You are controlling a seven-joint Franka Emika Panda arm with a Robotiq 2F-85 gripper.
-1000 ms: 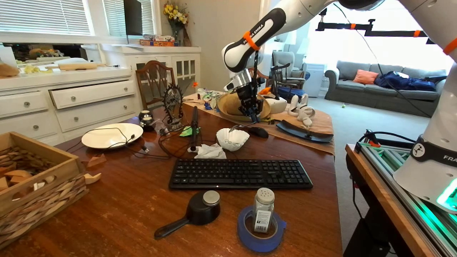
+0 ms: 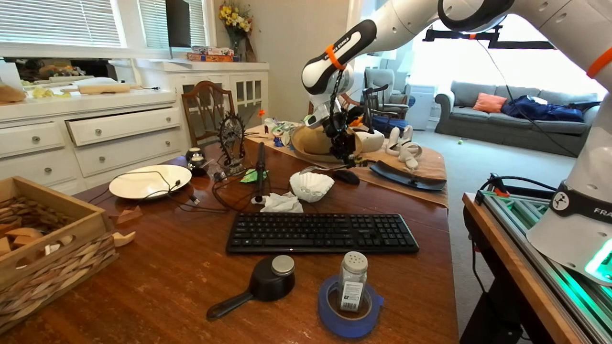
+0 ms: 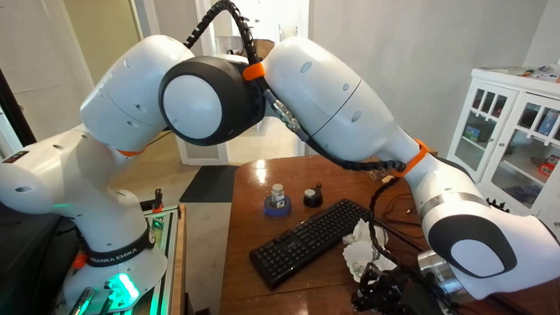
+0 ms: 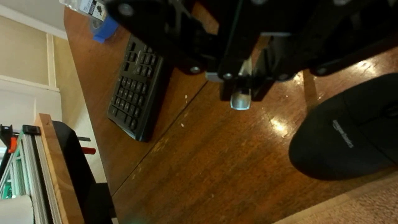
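Note:
My gripper is shut on the handle of a shiny metal utensil, whose rounded end sticks out past the fingers. In exterior view 1 the gripper is tilted above the table, close to the black mouse. From it the thin utensil reaches left to the top of a white fluted bowl. Exterior view 2 has the utensil over the same bowl, with the gripper beside it. The utensil's far end is too small to make out clearly.
A black keyboard lies in front of the bowl, with crumpled white paper beside it. Nearer stand a black pan-like cup and a shaker inside blue tape. A thin black upright rises left of the bowl.
The gripper has tilted and moved slightly right and down. The utensil, earlier slanting down into the bowl, now lies flatter at its top. The bowl looks unmoved.

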